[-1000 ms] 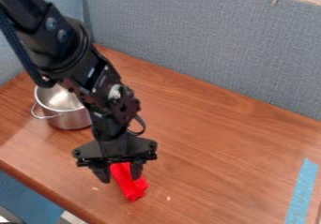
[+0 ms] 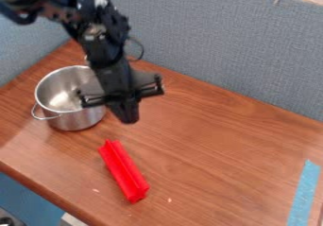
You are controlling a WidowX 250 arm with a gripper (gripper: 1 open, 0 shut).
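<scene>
A red elongated block (image 2: 124, 170) lies on the wooden table toward the front left. My black gripper (image 2: 125, 110) is raised beside a steel pot (image 2: 60, 104), partly in front of it and above and behind the red block, apart from it. The fingertips point down; I cannot tell whether they are open or shut, and nothing red shows between them.
A light blue strip (image 2: 303, 192) lies at the right edge of the table (image 2: 228, 154). Grey padded walls stand behind. The middle and right of the table are clear.
My gripper has risen and moved back from over the red block. The red block is now fully visible, lying on the table.
</scene>
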